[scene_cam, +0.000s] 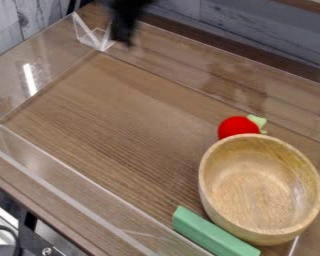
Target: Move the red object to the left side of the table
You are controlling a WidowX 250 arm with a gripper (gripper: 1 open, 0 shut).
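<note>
The red object (236, 126), round and tomato-like with a pale green end, rests on the table at the right, just behind the wooden bowl's rim. Far from it, at the top edge left of centre, my gripper (123, 32) appears as a dark motion blur. The fingers are too smeared to show how they stand. The red object is clearly outside them, with a wide stretch of table between.
The round wooden bowl (214, 192) stands at the lower right, beside a green block (211, 234). Bare wood covers the table's left and middle (116, 125). Clear low walls (72, 190) edge the left and front.
</note>
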